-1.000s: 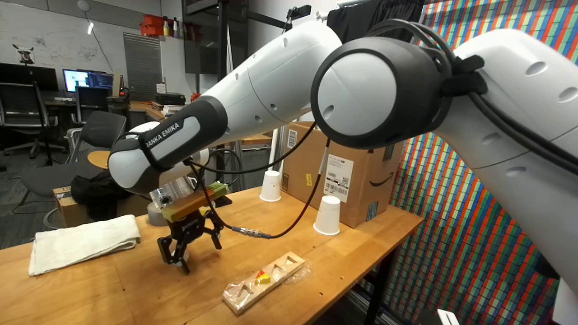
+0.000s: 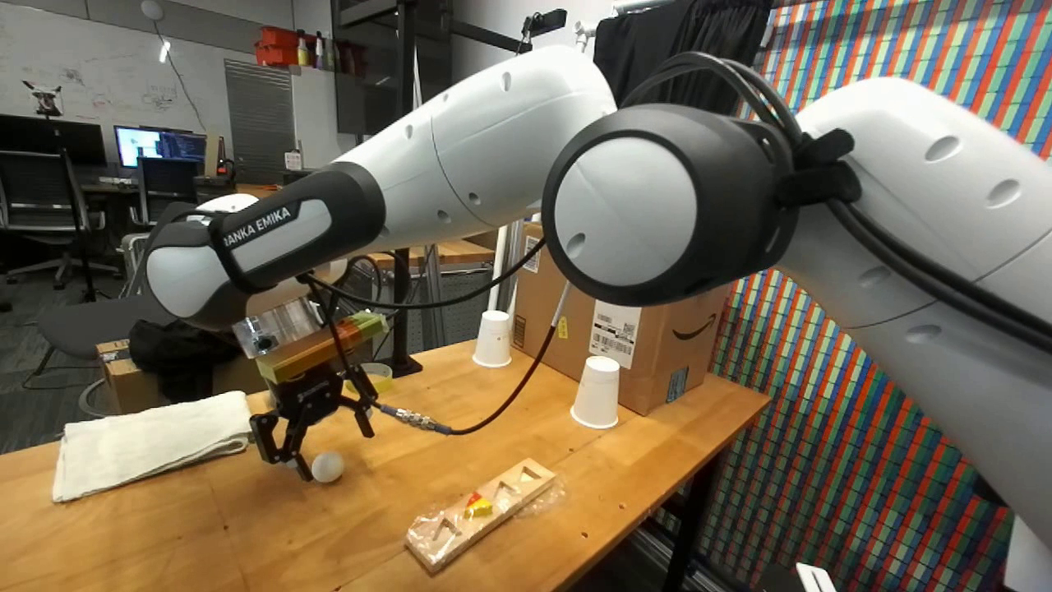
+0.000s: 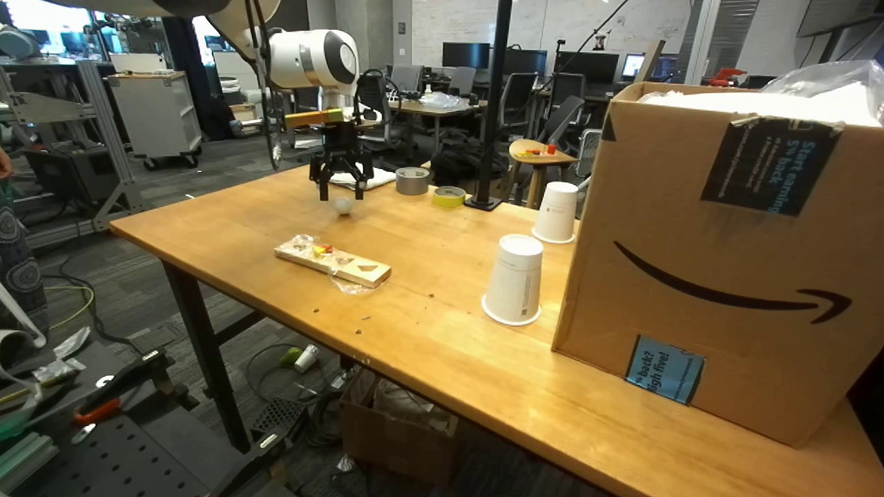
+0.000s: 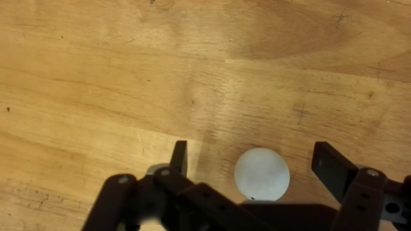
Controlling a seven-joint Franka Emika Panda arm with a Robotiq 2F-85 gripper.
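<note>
A small white ball (image 2: 327, 467) rests on the wooden table; the wrist view shows the round white top of the ball (image 4: 262, 174) between the two spread fingers. My gripper is open above the table, and bare wood shows on both sides of the ball. From exterior view 1, the gripper (image 2: 330, 449) hangs over the ball with one finger close to its left side. In exterior view 2 the ball (image 3: 343, 206) appears below and between the fingertips of the gripper (image 3: 341, 195).
A wooden block with triangular cutouts (image 2: 449, 533) and plastic wrap lies nearer the front edge. Two upside-down paper cups (image 2: 597, 393) stand by a cardboard box (image 3: 713, 248). A folded white towel (image 2: 148, 446) and tape rolls (image 3: 411, 181) lie toward the back.
The arm has shifted left and slightly up in exterior view 1. The ball, mostly hidden behind the gripper before, now shows more clearly beneath it and appears in about the same place.
</note>
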